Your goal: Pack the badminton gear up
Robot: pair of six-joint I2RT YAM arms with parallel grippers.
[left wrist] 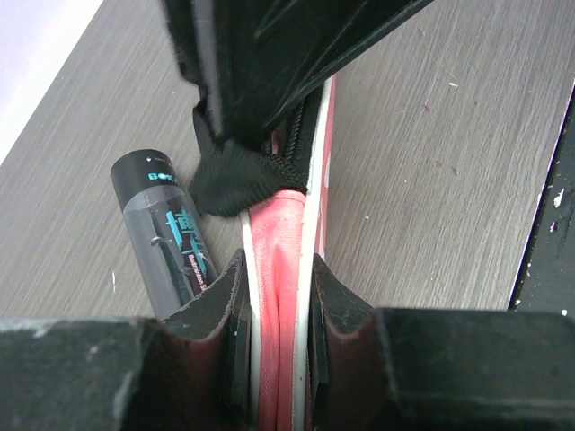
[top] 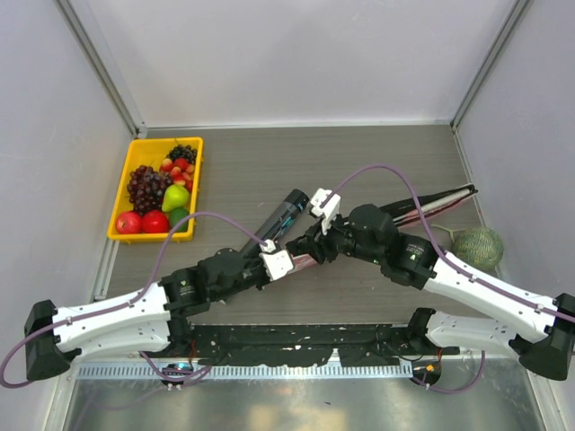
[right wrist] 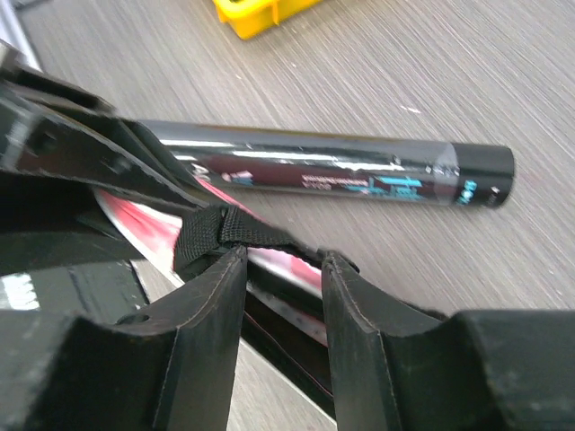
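A long pink-and-black racket bag (top: 422, 205) lies diagonally from centre to right. My left gripper is at its lower-left end, closed around the pink fabric with white piping (left wrist: 278, 224) in the left wrist view. My right gripper is open near the bag's lower-left end, by the black zipper fabric (right wrist: 234, 233). The black shuttlecock tube (top: 278, 215) lies just behind the bag, its label partly readable in the left wrist view.
A yellow basket of fruit (top: 117, 219) stands at the back left. A green netted melon (top: 476, 250) sits at the right edge. The back middle of the table is clear.
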